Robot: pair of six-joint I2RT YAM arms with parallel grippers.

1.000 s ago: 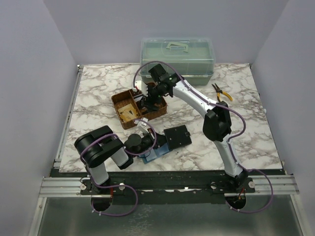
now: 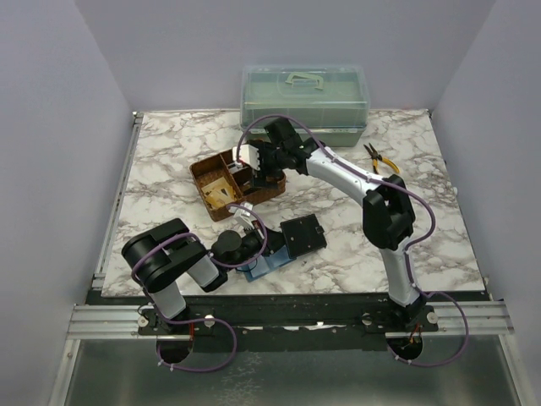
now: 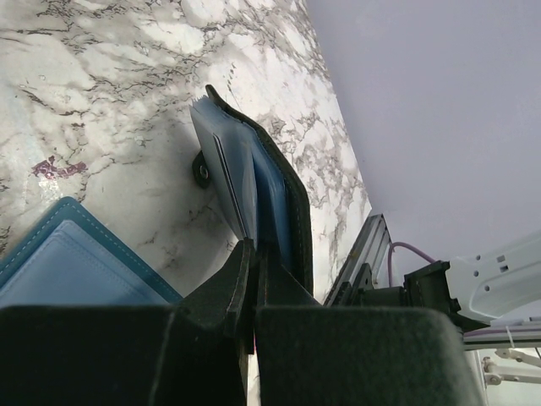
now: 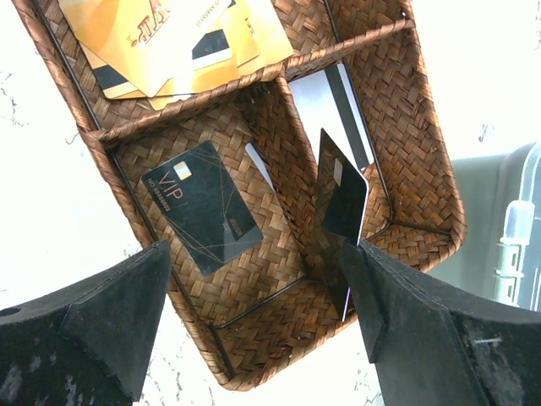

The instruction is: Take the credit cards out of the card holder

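The dark card holder (image 2: 303,236) is held by its edge off the marble table in my left gripper; in the left wrist view its clear sleeves (image 3: 221,156) show beside the cover, with the fingers shut at their near end. My right gripper is open above a woven divided basket (image 4: 115,134). In it lie gold cards (image 4: 179,46), a black VIP card (image 4: 199,206), and a white card; a second dark card (image 4: 341,190) clings on edge to the gripper's right-hand finger in the right wrist view.
A clear green lidded box (image 2: 304,93) stands behind the basket. Pliers (image 2: 379,158) lie at the right. A blue holder (image 3: 78,262) lies beside the card holder at the front. The table's right side and left edge are mostly clear.
The right arm came somewhat lower and rightward in the top view over the basket. The left arm is almost unmoved.
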